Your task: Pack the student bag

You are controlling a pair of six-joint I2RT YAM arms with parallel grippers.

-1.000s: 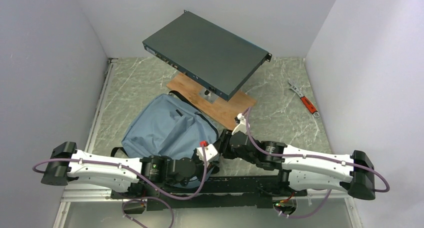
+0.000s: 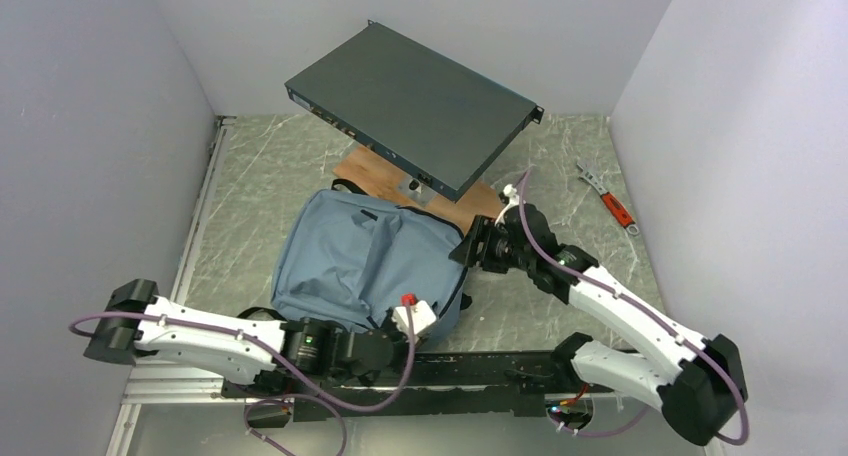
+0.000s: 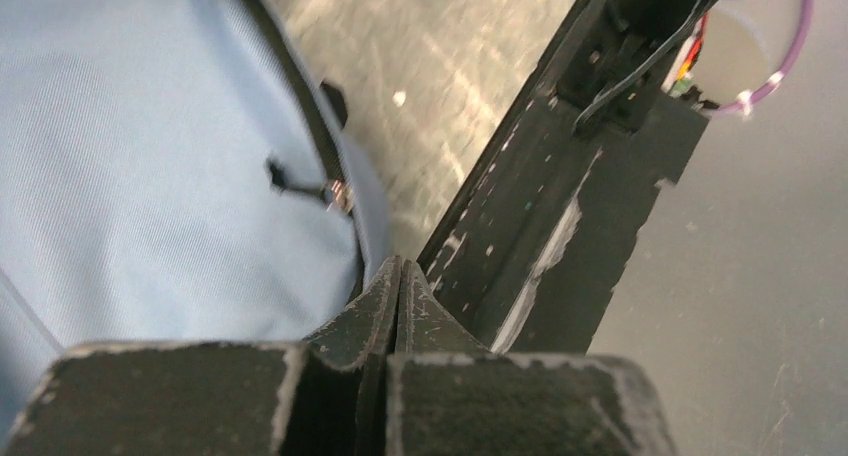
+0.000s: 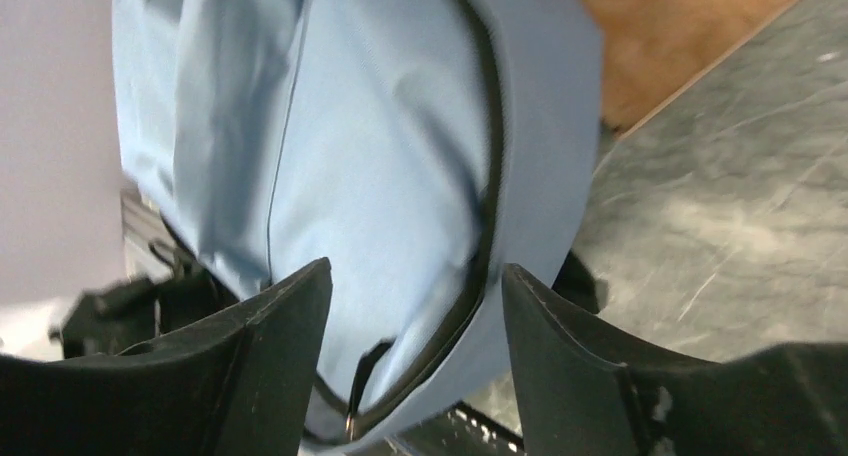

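Note:
The blue-grey bag [image 2: 335,236] lies on the table with its black zip running along the right side. In the left wrist view my left gripper is shut at the bag's near corner, with nothing visible between its tips. The zip's dark pull tab [image 3: 290,184] lies on the fabric, apart from those fingers. My right gripper stands open over the bag's right edge, its fingers on either side of the black zip band [image 4: 490,196]. The fabric between them is not gripped. Inside the bag cannot be seen.
A large dark metal box [image 2: 415,106] overhangs the back of the scene, above a wooden board [image 2: 465,211] that reaches behind the bag. A red-handled wrench [image 2: 615,208] lies far right. Bare table [image 2: 560,196] shows right of the bag.
My right gripper has moved backward and right. The bag spread rightward.

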